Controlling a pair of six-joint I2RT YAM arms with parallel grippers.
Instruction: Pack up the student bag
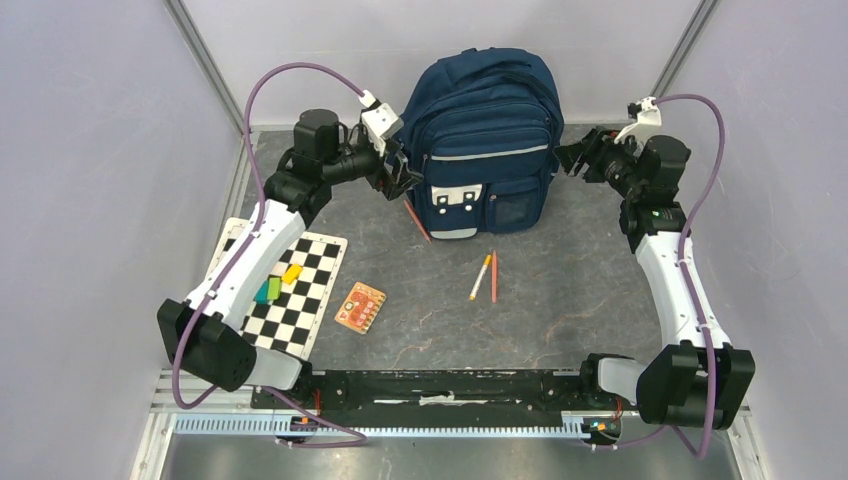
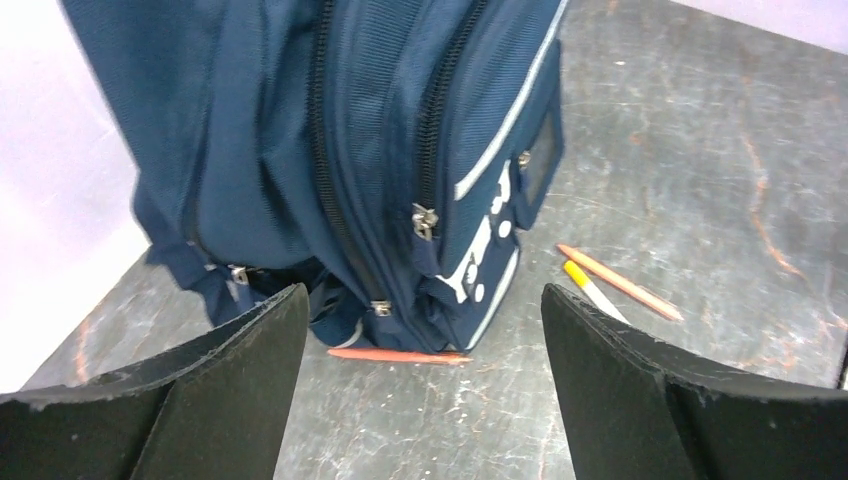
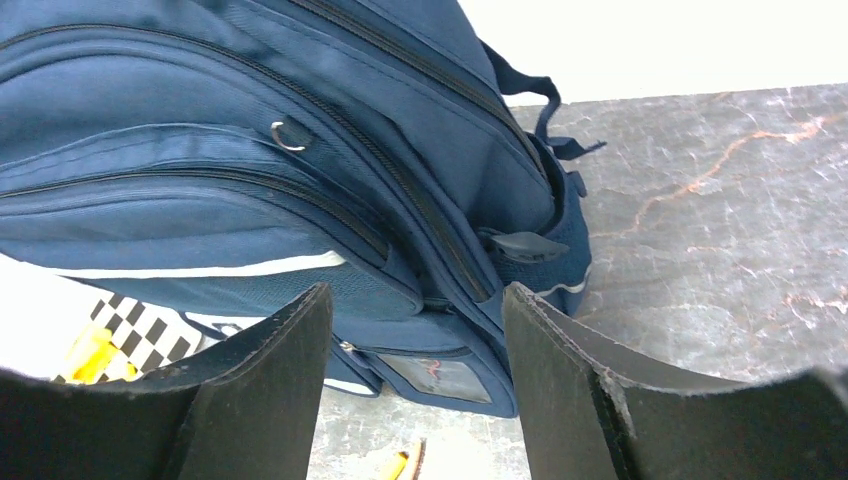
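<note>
A navy backpack (image 1: 490,130) stands upright against the back wall, its main zipper (image 2: 330,150) running down the side in the left wrist view. My left gripper (image 1: 408,182) is beside the bag's left side, open and empty. At the bag's right side, my right gripper (image 1: 568,164) is partly open with nothing between its fingers; the bag's side (image 3: 450,200) lies beyond them. An orange-red pencil (image 1: 417,220) lies by the bag's lower left. In front lie a white-and-yellow marker (image 1: 480,278) and another orange pencil (image 1: 494,277). An orange spiral notebook (image 1: 360,307) rests front left.
A checkered board (image 1: 318,270) with yellow, green and teal blocks lies at the left, partly under my left arm. The table (image 1: 560,310) is bare at front right. White walls close off the back and sides.
</note>
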